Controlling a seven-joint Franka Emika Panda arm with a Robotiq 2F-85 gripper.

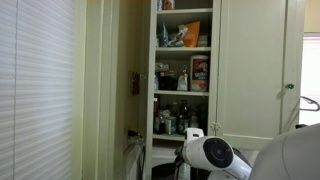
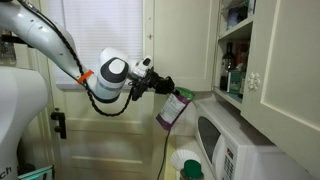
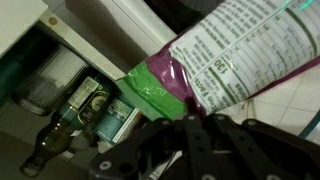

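Observation:
A packaged bag (image 3: 235,60) with a white nutrition panel and green and magenta edges crosses the upper right of the wrist view. My gripper is shut on its near edge; the fingertips themselves are mostly hidden by dark finger parts. In exterior view 2 the bag (image 2: 173,108) hangs below the gripper (image 2: 166,88), clear of the counter, left of the microwave. Exterior view 1 shows only the white arm (image 1: 215,152) low in front of the cabinet; the bag is out of sight there.
The open cabinet has stocked shelves (image 1: 181,94), with bottles and jars on the lower one. A dark bottle (image 3: 72,115) appears at left in the wrist view. A white microwave (image 2: 235,140) sits under the cabinet door (image 2: 285,80), and a green-lidded container (image 2: 192,170) stands beside it.

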